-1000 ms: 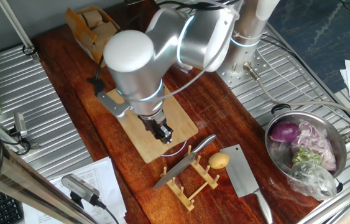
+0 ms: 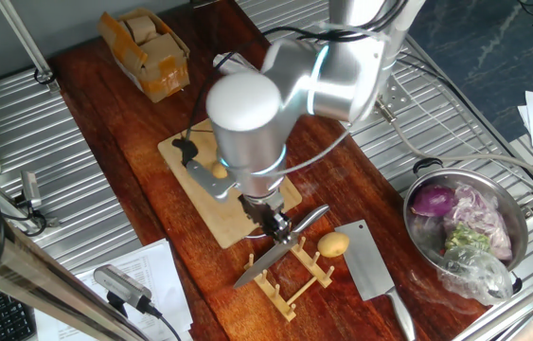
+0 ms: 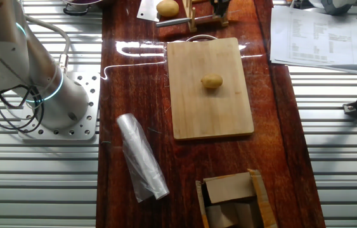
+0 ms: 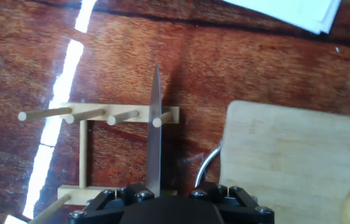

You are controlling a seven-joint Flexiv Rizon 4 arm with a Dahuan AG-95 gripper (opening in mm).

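Observation:
A knife (image 2: 266, 263) with a pale blade and silver handle lies across a wooden peg rack (image 2: 290, 305). Just above the knife, near where blade meets handle, hovers my gripper (image 2: 275, 229). Its black fingers (image 4: 122, 194) stand apart at the bottom of the wrist view, so it looks open, and no object shows lifted in it. The knife blade (image 4: 155, 137) points up in that view beside the rack's end peg; its handle is hidden by the gripper. Whether the fingers touch the knife, I cannot tell.
Close to the rack lie a potato (image 2: 333, 245) and a cleaver (image 2: 367, 260). A cutting board (image 3: 184, 120) bears another potato (image 3: 212, 81). The pot (image 2: 522, 248) of vegetables is at the right. A plastic roll (image 3: 141, 155) and a cardboard box (image 3: 267, 206) lie beyond the board.
My gripper has moved from over the cutting board to above the knife on the rack, and its wrist has turned. The knife, rack and potato have stayed in place.

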